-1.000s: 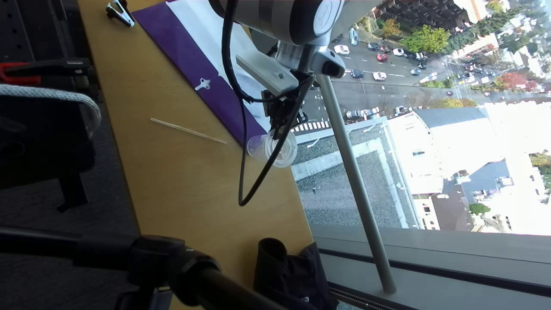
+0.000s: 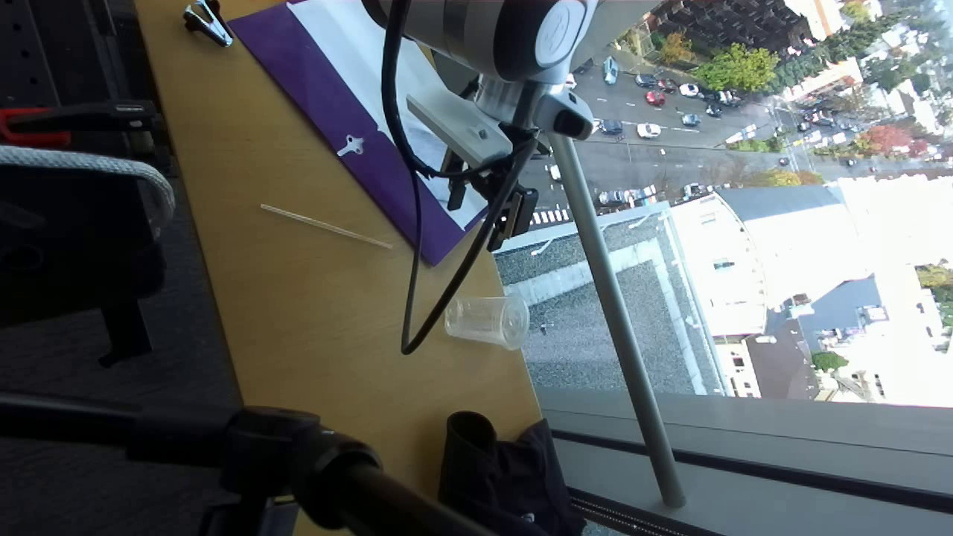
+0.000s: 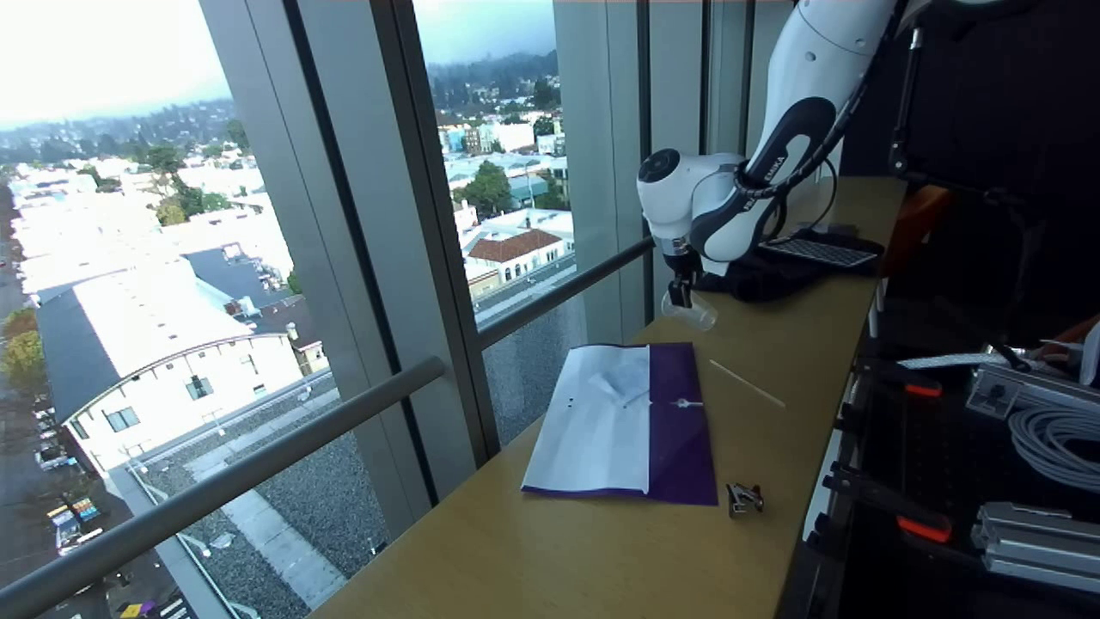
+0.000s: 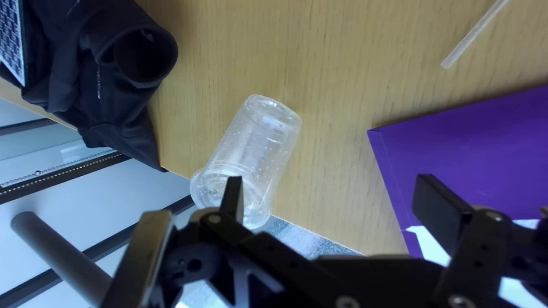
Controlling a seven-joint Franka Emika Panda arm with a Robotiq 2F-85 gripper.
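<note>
A clear plastic cup (image 4: 257, 149) is at the table's window-side edge, its wide rim toward the window. It lies on its side. My gripper is open with nothing between its fingers; in the wrist view the left finger overlaps the cup's rim. From exterior view 1 the gripper (image 2: 487, 204) appears apart from the cup (image 2: 482, 321). In exterior view 2 the gripper (image 3: 681, 292) partly covers the cup (image 3: 699, 313).
A purple folder with white paper (image 3: 608, 413) lies flat near a thin clear straw (image 2: 326, 227). Dark clothing (image 2: 505, 482) sits past the cup. A small clip (image 3: 744, 499) is at the table's other end. Windows and a rail (image 2: 616, 321) border the table.
In exterior view 1 the cup was right at the fingers, over the folder's corner; now it is lower in the picture and apart from them. The fingers now stand spread.
</note>
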